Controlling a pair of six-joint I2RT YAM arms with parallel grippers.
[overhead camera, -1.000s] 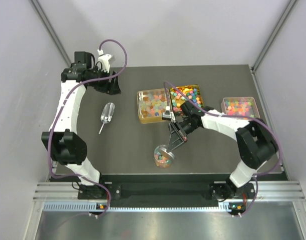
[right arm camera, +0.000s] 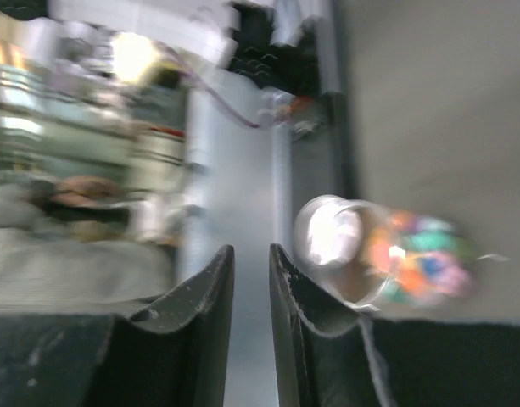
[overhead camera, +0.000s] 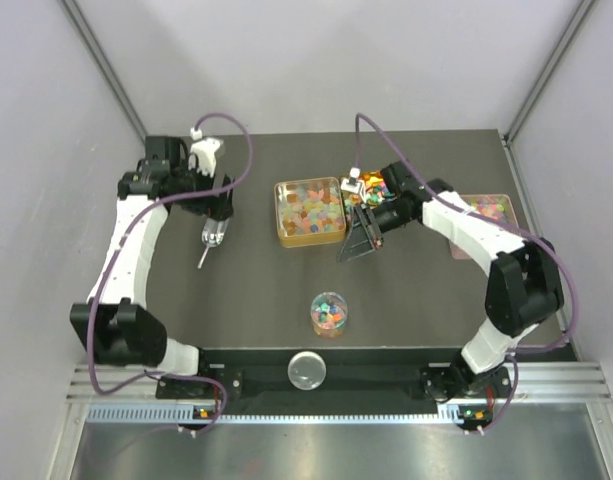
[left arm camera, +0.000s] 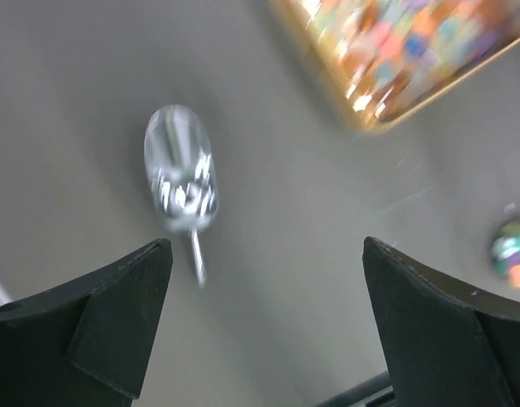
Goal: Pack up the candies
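Note:
A clear jar of colourful candies (overhead camera: 328,318) stands open near the front middle, blurred in the right wrist view. Its round lid (overhead camera: 306,370) lies just in front of it, past the mat's edge. A silver scoop (left arm camera: 181,170) lies on the mat beneath my left gripper, which is open and empty. My right gripper (overhead camera: 361,240) is raised behind the jar, with nothing visible between its fingers; their spacing is narrow in its blurred wrist view.
Tins of candies, one centre (overhead camera: 309,233) and one behind the right arm (overhead camera: 364,183), stand at the back; a pink-rimmed box (overhead camera: 486,210) is at the right. The middle mat is clear.
The lid has left the jar and lies in front of it. My right gripper has risen away from the jar, back and right. My left gripper has moved toward the front, over the scoop.

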